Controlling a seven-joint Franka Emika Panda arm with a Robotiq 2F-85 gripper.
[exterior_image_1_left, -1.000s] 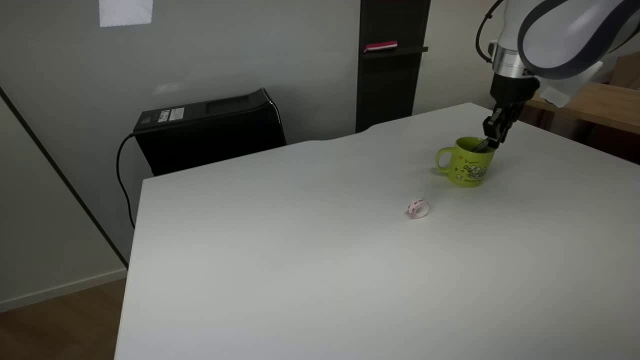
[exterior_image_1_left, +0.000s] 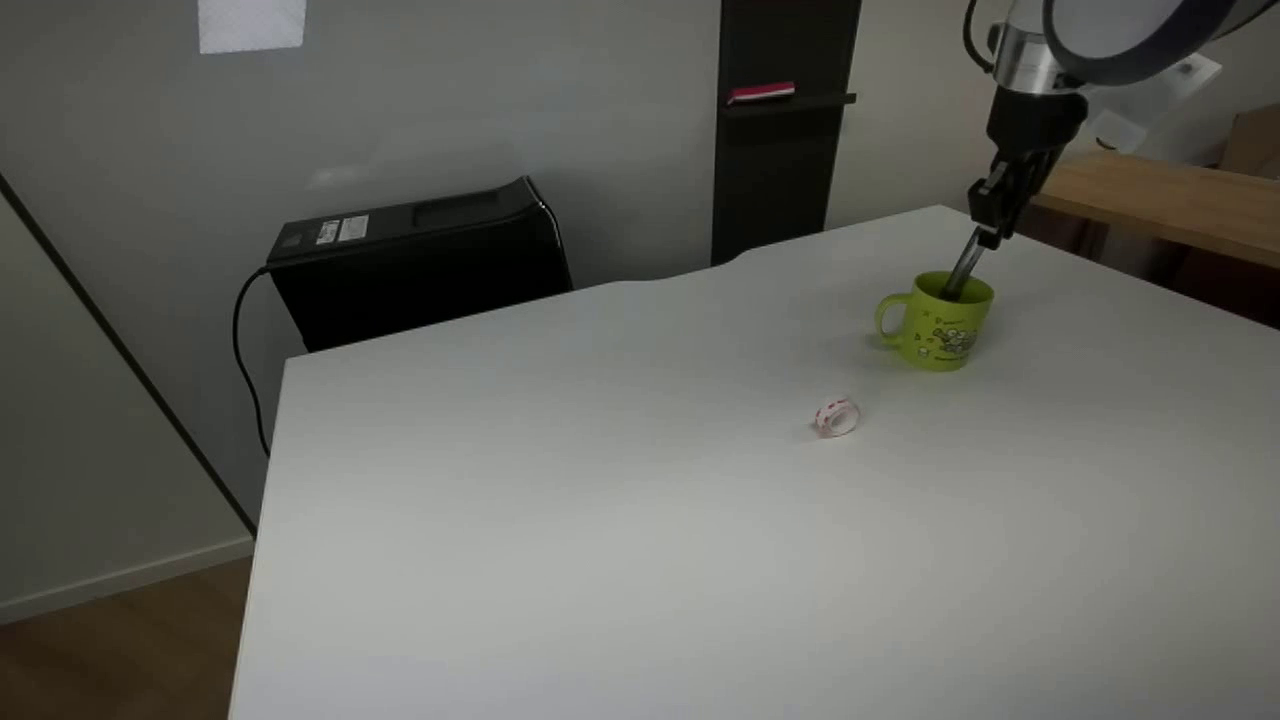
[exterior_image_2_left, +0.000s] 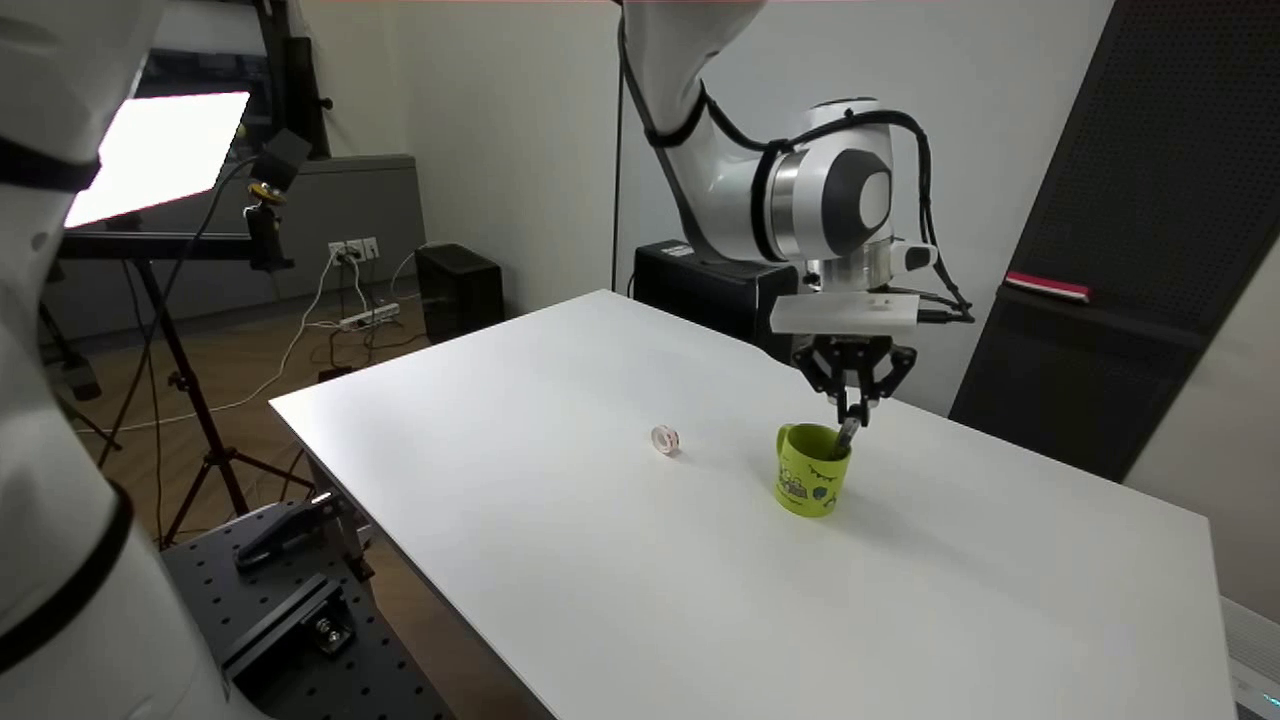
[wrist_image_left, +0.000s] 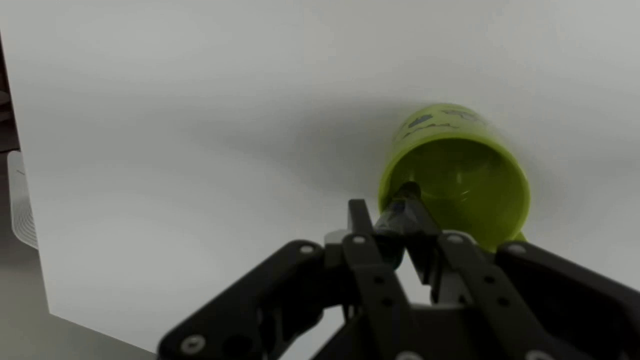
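A green mug (exterior_image_1_left: 936, 330) with printed figures stands upright on the white table, its handle toward the left in the first exterior view. Above its rim, my gripper (exterior_image_1_left: 986, 230) is shut on a slim grey marker-like object (exterior_image_1_left: 963, 266). This object slants down, its lower part inside the mug. From the wrist, the dark end of the marker-like object (wrist_image_left: 410, 191) shows against the inside of the mug (wrist_image_left: 462, 180), close to the wall, and the fingers close round its upper part. The second exterior view has my gripper (exterior_image_2_left: 854, 414) just over the mug (exterior_image_2_left: 810, 480).
A small roll of white and red tape (exterior_image_1_left: 836, 418) lies on the table to the mug's left and nearer the camera. Most of the white table (exterior_image_1_left: 540, 516) is bare. A black box-shaped device (exterior_image_1_left: 420, 258) stands beyond the far edge.
The gripper has risen from the mug's rim, and more of the slim object now shows above the mug. The mug has shifted very slightly; the tape stays put.
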